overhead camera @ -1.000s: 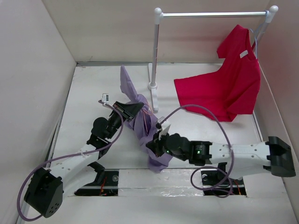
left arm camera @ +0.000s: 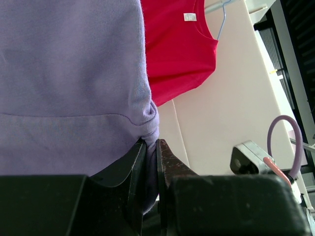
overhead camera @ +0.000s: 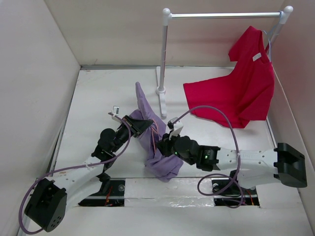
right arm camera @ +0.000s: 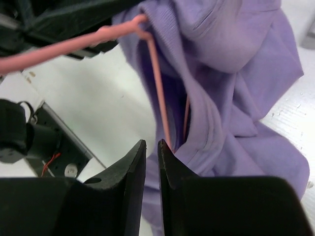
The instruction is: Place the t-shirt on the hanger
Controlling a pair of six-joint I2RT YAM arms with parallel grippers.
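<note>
The purple t shirt (overhead camera: 155,157) hangs bunched between my arms, also filling much of the left wrist view (left arm camera: 64,64). My left gripper (overhead camera: 146,123) is shut on its fabric, a gathered edge between the fingertips. A pink hanger (right arm camera: 160,93) runs down into the shirt's folds beside the left gripper, partly hidden. My right gripper is part open, its fingertips just before the shirt near the hanger's lower part, with nothing clearly between them.
A metal rack (overhead camera: 224,15) stands at the back, its white foot beside the purple cloth. A red t shirt (overhead camera: 251,88) on a blue hanger fills the right side. The table's left part is clear.
The left gripper and shirt have shifted slightly right and down since a second ago. The right arm has shifted slightly, its wrist turning.
</note>
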